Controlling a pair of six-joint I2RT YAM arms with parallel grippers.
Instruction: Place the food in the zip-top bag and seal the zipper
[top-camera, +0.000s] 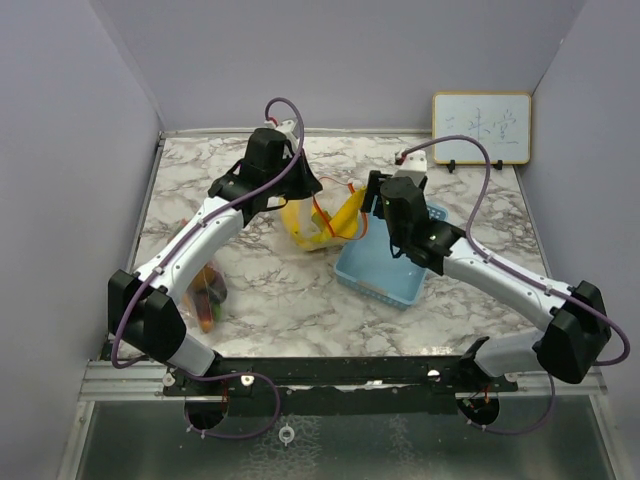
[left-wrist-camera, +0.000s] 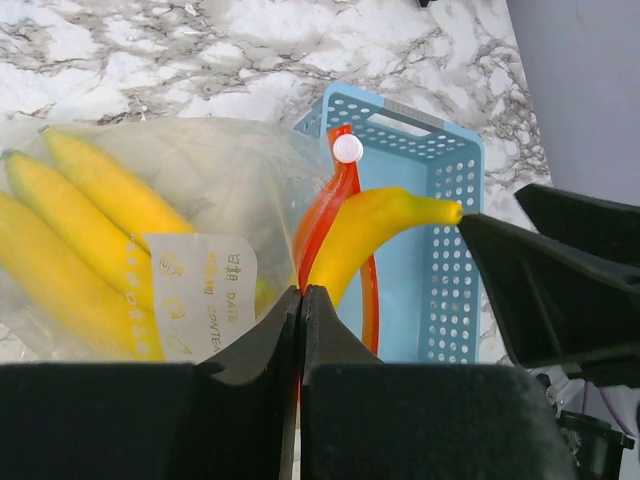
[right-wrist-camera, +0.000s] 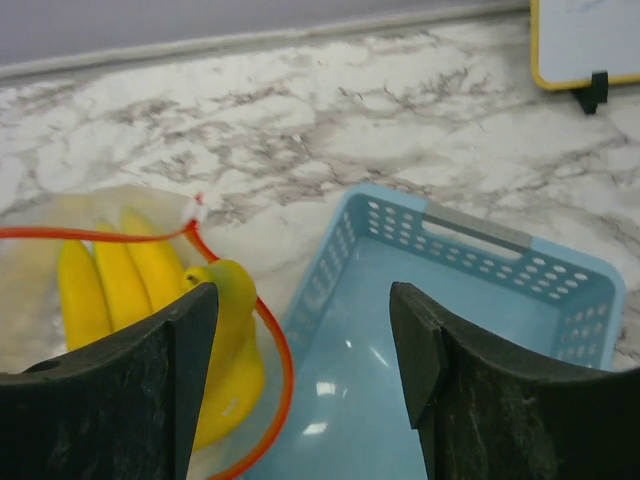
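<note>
The clear zip bag (left-wrist-camera: 265, 165) lies with several bananas (left-wrist-camera: 85, 220) inside; a red zip strip (left-wrist-camera: 322, 215) lines its mouth. One more banana (left-wrist-camera: 370, 230) sits in the mouth, its stem end sticking out past the strip. My left gripper is shut on the bag's red zip edge. Beside the protruding banana (right-wrist-camera: 232, 310), my right gripper stands open; its left finger (right-wrist-camera: 190, 325) is close to the fruit, and nothing is held between the fingers. From above, the right gripper (top-camera: 378, 215) is just right of the bag (top-camera: 318, 225).
A blue basket (top-camera: 383, 265), its visible floor bare, stands right of the bag under my right gripper. Another clear bag with produce (top-camera: 207, 292) lies at the left. A whiteboard (top-camera: 482, 122) stands at the back right. The front middle of the table is clear.
</note>
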